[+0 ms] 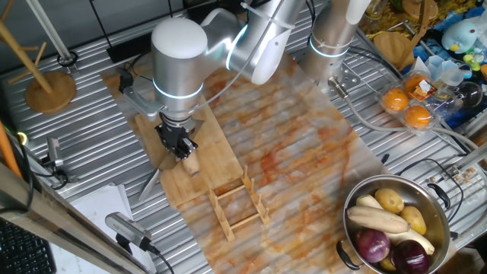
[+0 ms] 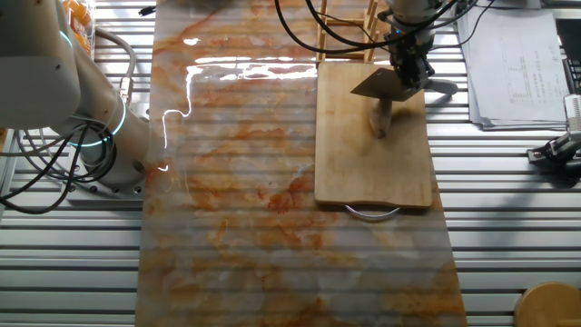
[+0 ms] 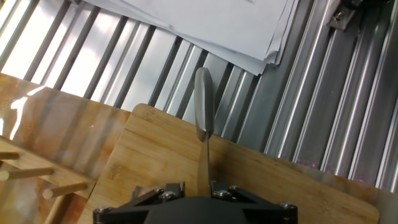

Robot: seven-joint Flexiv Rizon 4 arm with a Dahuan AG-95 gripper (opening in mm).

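Note:
My gripper (image 1: 179, 148) is over the wooden cutting board (image 1: 209, 152), shut on a knife. In the wrist view, the knife's grey handle (image 3: 203, 102) points away from me past the board's edge, and its blade runs back between the fingers. From the other side, the broad blade (image 2: 379, 85) appears just above a pale brown elongated vegetable (image 2: 381, 116) lying on the board. That vegetable (image 1: 192, 164) sticks out beside the gripper in exterior view 1; its other end is hidden. Whether the blade's edge touches it, I cannot tell.
A wooden rack (image 1: 237, 205) with pegs stands against the board's end. At the right, a steel pot (image 1: 351, 199) holds several vegetables. Papers (image 3: 217, 22) lie beyond the knife handle. The marbled mat (image 1: 297, 167) between board and pot is clear.

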